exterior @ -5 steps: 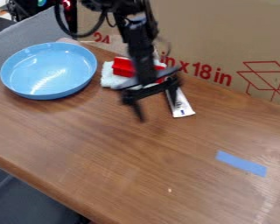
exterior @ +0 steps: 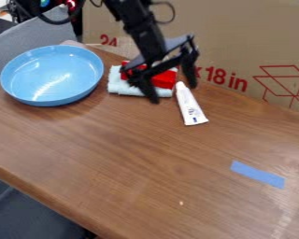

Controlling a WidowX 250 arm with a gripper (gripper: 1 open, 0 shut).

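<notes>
My gripper point(exterior: 160, 73) hangs at the upper middle, blurred, its dark fingers apart over a red object point(exterior: 164, 79) that rests on a white cloth point(exterior: 124, 86). Just right of these a white tube point(exterior: 191, 108) lies on the wooden table. Whether anything touches the fingers cannot be told.
A blue plate point(exterior: 52, 75) sits at the left. A strip of blue tape point(exterior: 257, 174) lies at the right on the wooden table point(exterior: 139, 177). A cardboard panel point(exterior: 252, 56) stands along the back. The front and middle of the table are clear.
My gripper has moved up from lower over the table and the tube, now sitting above the red object and cloth. The things on the table look much the same.
</notes>
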